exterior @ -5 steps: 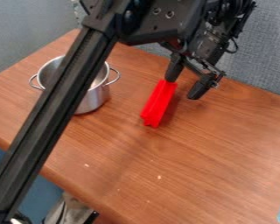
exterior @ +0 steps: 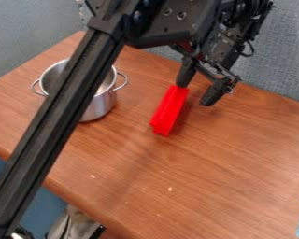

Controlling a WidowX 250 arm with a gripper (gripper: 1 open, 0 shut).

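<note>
A long red block [exterior: 167,112] lies on the wooden table, angled toward the camera, right of a steel pot [exterior: 105,99]. My gripper [exterior: 198,84] hangs over the far end of the block with its fingers apart: one dark finger is at the block's far end, the other stands to the right of it. I cannot tell whether the finger touches the block. The pot is partly hidden behind the arm.
The wooden table [exterior: 220,177] is clear at the front and right. A grey padded wall stands behind it. The arm crosses the left half of the view.
</note>
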